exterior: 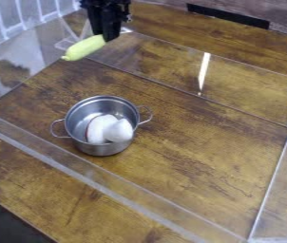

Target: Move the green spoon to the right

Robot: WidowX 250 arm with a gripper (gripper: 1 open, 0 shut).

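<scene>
A pale yellow-green, elongated object (pixel 83 48), the only green thing in view and so taken as the green spoon, hangs slantwise near the back left of the table. My black gripper (pixel 105 34) is shut on its upper right end, and that end is partly hidden by the fingers. The object's free end points down and left. It appears raised above the wooden surface; its exact height cannot be told.
A metal pot (pixel 68 136) with two handles and white items inside stands left of centre. Clear low walls (pixel 273 112) border the wooden work area (pixel 197 152). The wood right of the pot is bare.
</scene>
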